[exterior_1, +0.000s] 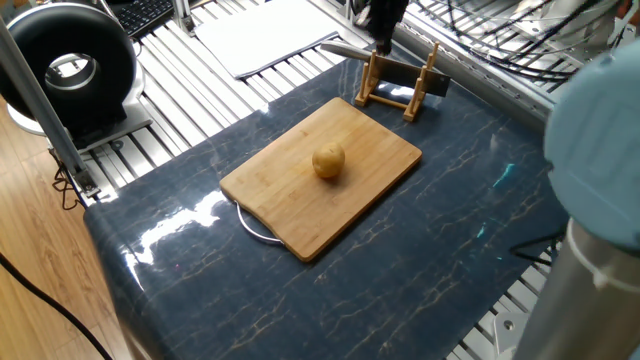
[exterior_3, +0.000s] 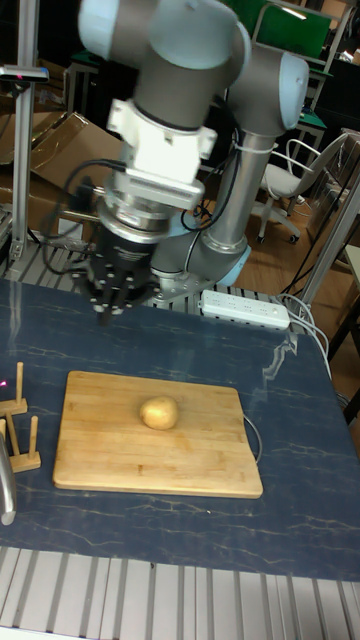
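Note:
A round yellow-brown potato (exterior_1: 328, 160) rests on the wooden cutting board (exterior_1: 270, 190), near its middle. In exterior view 3 the potato (exterior_3: 159, 413) lies toward the board's far side. A knife with a silver handle (exterior_1: 345, 50) lies across a small wooden rack (exterior_1: 410, 112) beyond the board. At the top of exterior view 1, my black gripper (exterior_1: 383, 45) hangs above the rack, its upper part cut off. Exterior view 3 has the gripper (exterior_3: 107, 316) in the air beyond the board, clear of the potato. Its fingers are dark and blurred, so their opening is unclear.
A metal loop handle (exterior_1: 258, 232) sticks out from the board. The dark marbled tabletop (exterior_1: 400, 270) is free around it. A white power strip (exterior_3: 244, 309) lies at the far edge. My pale blue arm joint (exterior_1: 600, 140) fills the right of exterior view 1.

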